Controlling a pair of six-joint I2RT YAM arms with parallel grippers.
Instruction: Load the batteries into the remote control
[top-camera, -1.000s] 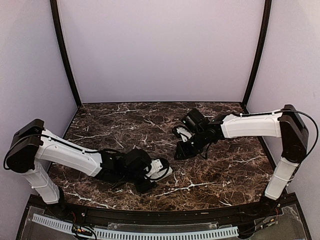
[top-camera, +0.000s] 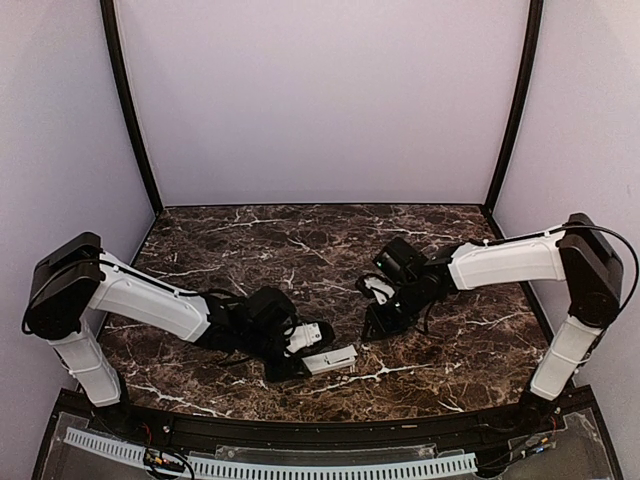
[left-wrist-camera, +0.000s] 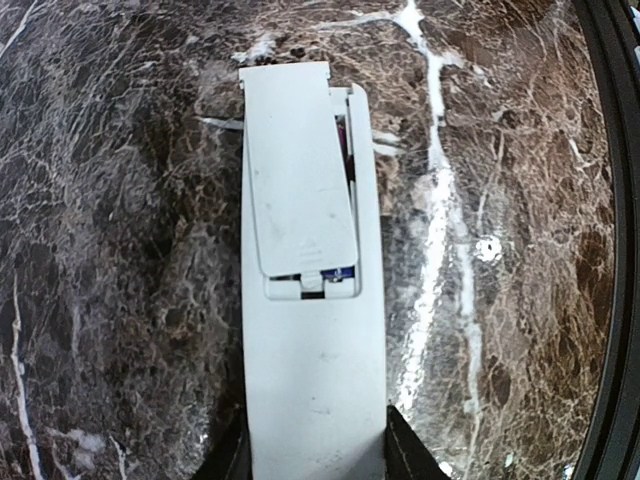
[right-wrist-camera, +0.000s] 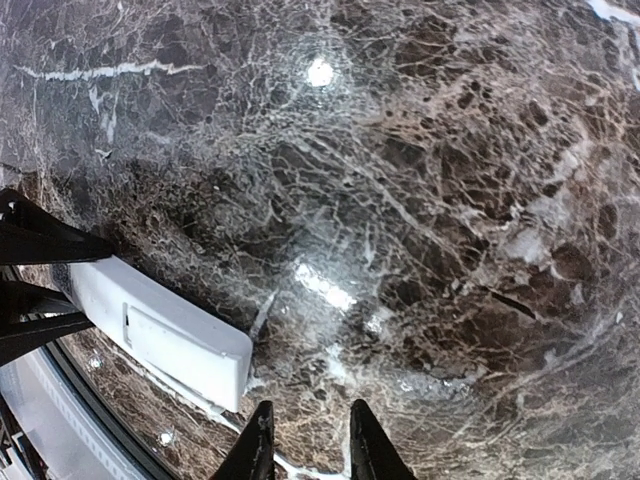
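The white remote control (left-wrist-camera: 313, 360) is in my left gripper, which is shut on its near end. Its white battery cover (left-wrist-camera: 295, 165) lies over the compartment, slightly askew, with bits of batteries (left-wrist-camera: 338, 273) showing at its edges. In the right wrist view the remote (right-wrist-camera: 175, 330) angles out from the left gripper's black fingers. My right gripper is part open, with empty marble between its fingertips, just to the right of the remote's far end.
The dark marble table (top-camera: 250, 230) is otherwise clear, with free room behind and right of the arms. A dark rail (top-camera: 280, 429) runs along the front edge, and pale walls stand at the back and sides.
My left gripper and the remote have moved right, showing more of the remote in the top view. My right gripper has moved right and toward the front.
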